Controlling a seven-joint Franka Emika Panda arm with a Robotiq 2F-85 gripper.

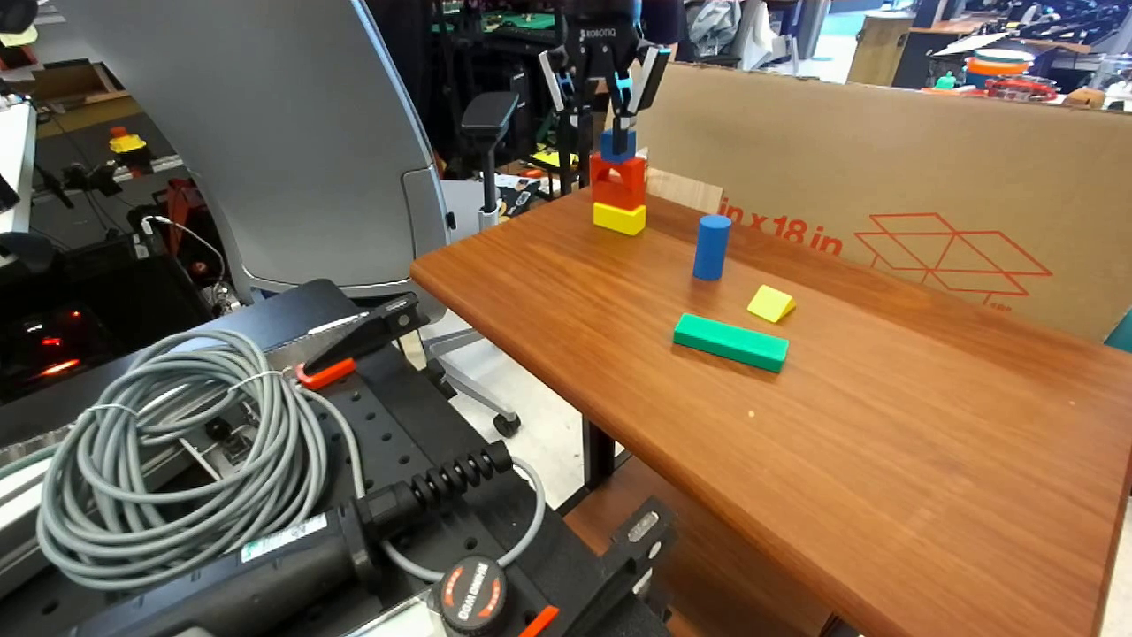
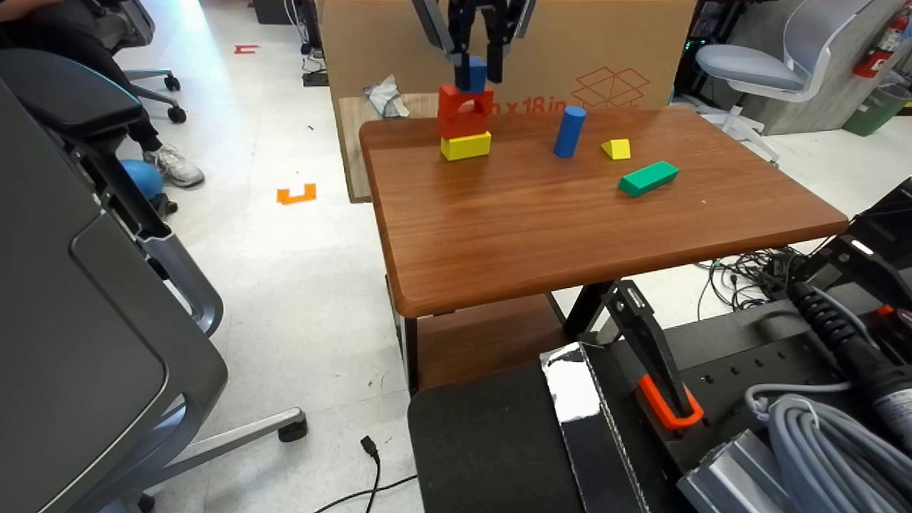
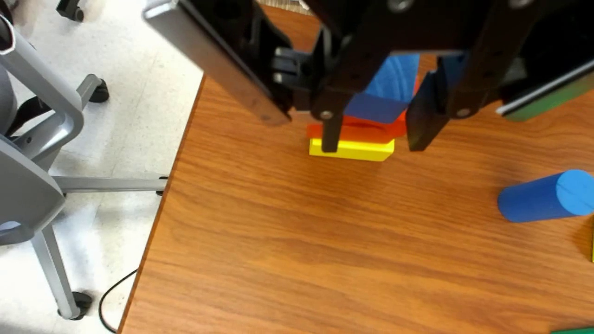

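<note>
A blue cube [image 1: 608, 147] tops a stack at the table's far left corner. Beneath it are a red arch block [image 2: 453, 111] and, at the bottom, a yellow block [image 2: 466, 147]. My gripper [image 2: 479, 80] points down over the stack, its fingers on either side of the cube. In the wrist view the blue cube [image 3: 383, 92] shows between the fingers, which are partly apart. Some gap seems to be left there; whether either finger touches the cube, I cannot tell. The fingers hide part of the stack.
On the table, right of the stack, stand a blue cylinder [image 1: 712, 249], a yellow wedge [image 1: 771, 303] and a green bar [image 1: 731, 341]. A cardboard sheet [image 1: 870, 180] rises along the back edge. The table's front and right portions are bare.
</note>
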